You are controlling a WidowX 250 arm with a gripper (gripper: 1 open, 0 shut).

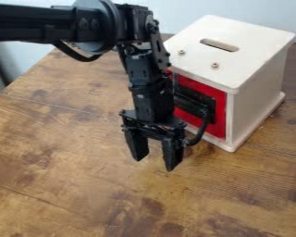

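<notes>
My black gripper (154, 153) hangs pointing down above the wooden tabletop, its two fingers apart with nothing between them. Behind it and to the right stands a pale wooden box (244, 88) with a slot in its slanted top, two small round fittings, and a red front panel (214, 131). The arm covers part of that red face, and a black cable loop runs in front of it.
The brown wooden table (77, 180) is clear in the foreground and on the left. Its far edge lies behind the arm, with a light wall and floor area beyond.
</notes>
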